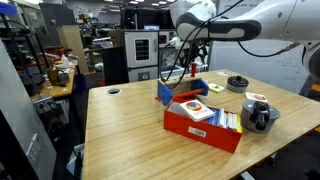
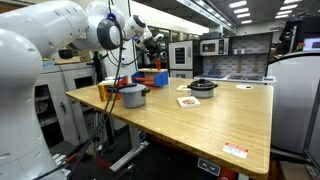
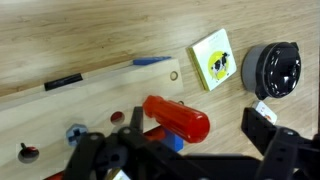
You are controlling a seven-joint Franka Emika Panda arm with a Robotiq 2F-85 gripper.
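My gripper stands open in the wrist view, one dark finger [image 3: 86,158] at lower left and the other finger [image 3: 268,138] at right. Between and below them shows a red, rounded, bottle-like object [image 3: 180,118]; whether the fingers touch it cannot be told. A pale wooden piece [image 3: 95,98] with holes lies beside it. In exterior view 1 the red object [image 1: 193,69] is upright under the arm, behind the blue-sided wooden toy [image 1: 165,93].
A red box [image 1: 203,133] holding colourful items and a grey pot [image 1: 258,113] stand near the table's front edge. A dark pot [image 1: 237,83] sits farther right. A square cow-picture card [image 3: 214,58] lies close to the gripper. The table's left part [image 1: 125,135] is clear.
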